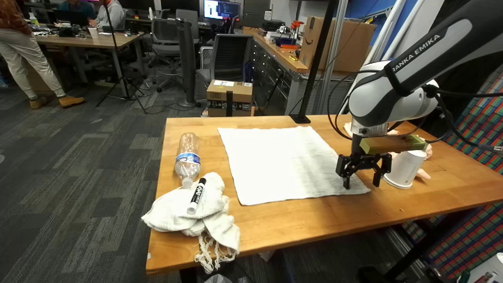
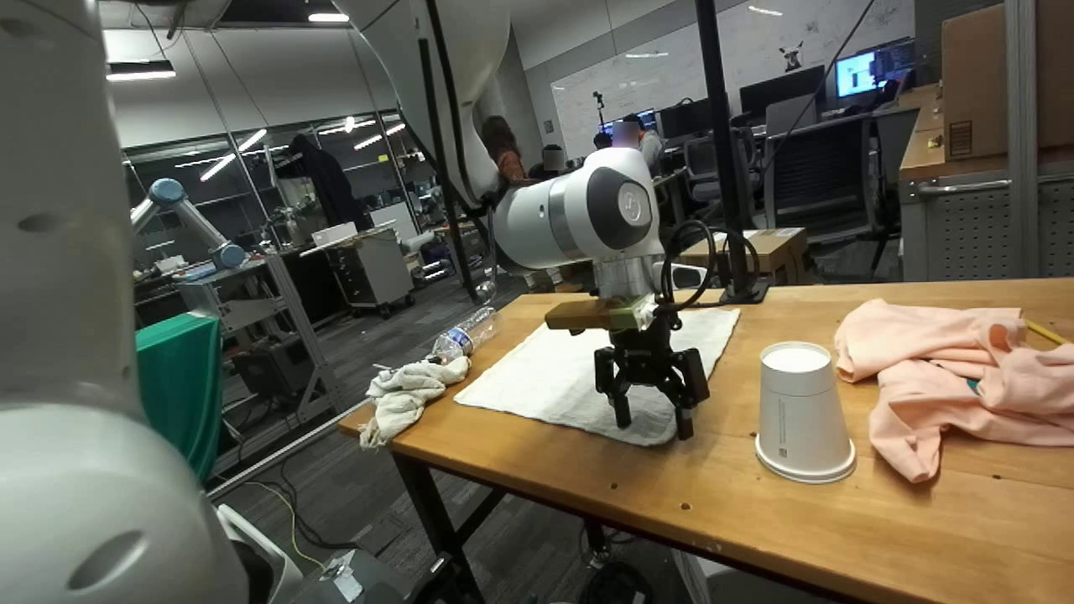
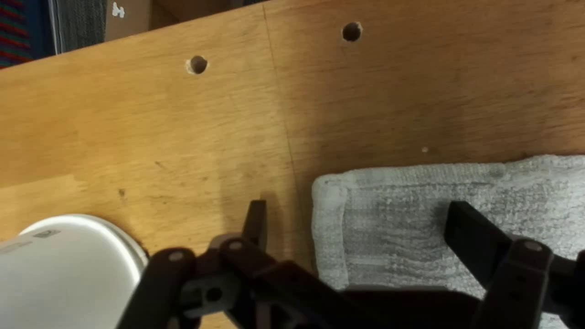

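Observation:
A white cloth (image 1: 278,162) lies spread flat on the wooden table, one corner reaching toward the robot's side. Over that corner my gripper (image 1: 362,183) points down, its fingers wide apart with nothing held between them. In the wrist view, the cloth (image 3: 395,230) has its hemmed corner between the fingers: one finger (image 3: 256,225) is over bare wood, the other (image 3: 471,236) over the cloth. Whether the fingertips touch the surface is hard to tell. Exterior view 2 shows the gripper (image 2: 654,421) low at the cloth's near corner.
Close beside the gripper stands an upturned white cup (image 2: 805,423), with a crumpled peach cloth (image 2: 946,372) past it. At the opposite end lie a clear bottle (image 1: 188,158) and a bunched white towel (image 1: 172,212) with a marker (image 1: 196,195) on it. The table's front strip is clear except for the bunched white towel at its left end.

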